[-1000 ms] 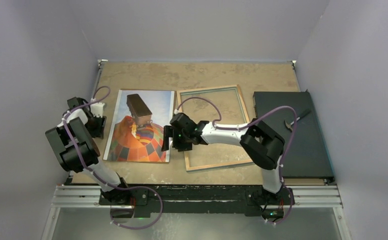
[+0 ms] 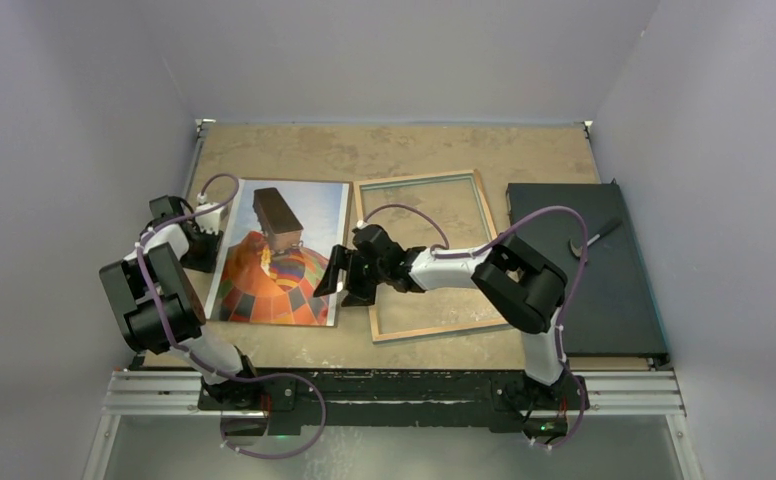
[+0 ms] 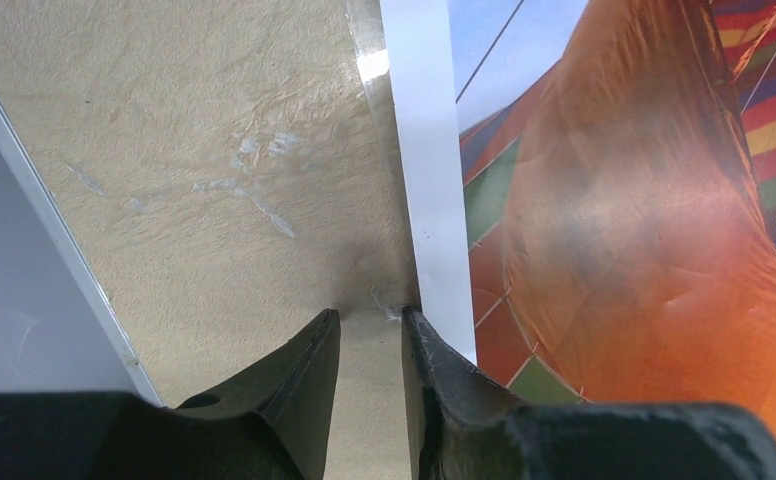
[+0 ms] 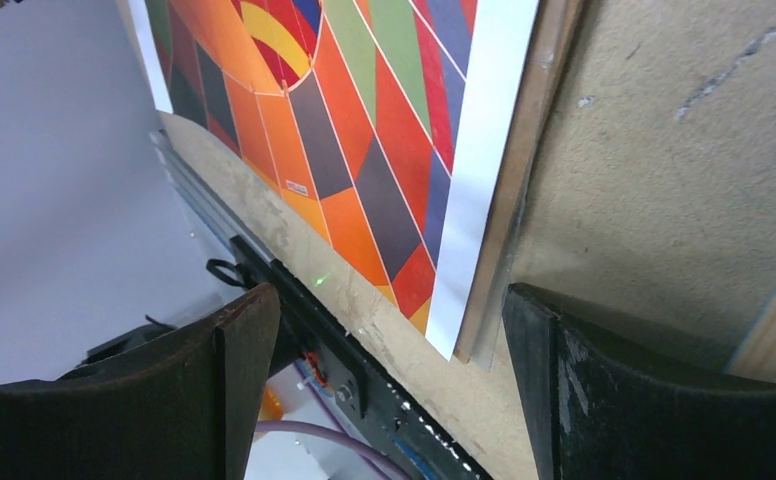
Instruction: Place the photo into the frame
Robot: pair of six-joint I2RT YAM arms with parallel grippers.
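The hot-air-balloon photo (image 2: pixel 274 280) lies flat at the left of the board, with a clear sheet and a backing showing along its edges. My left gripper is at its left white border (image 3: pixel 429 200), fingers a little apart, one touching or very near that edge, bare board between them. My right gripper is open over the photo's right edge (image 4: pixel 479 200), one finger beside that edge. The empty wooden frame (image 2: pixel 429 332) lies right of the photo, partly under the right arm.
A dark board (image 2: pixel 584 300) with a tool (image 2: pixel 599 232) on it lies at the right. The board (image 2: pixel 404 145) is clear along the back. Grey walls close in the left, back and right sides.
My left gripper has moved slightly right, toward the photo's left edge. My right gripper has shifted a little around the photo's right edge.
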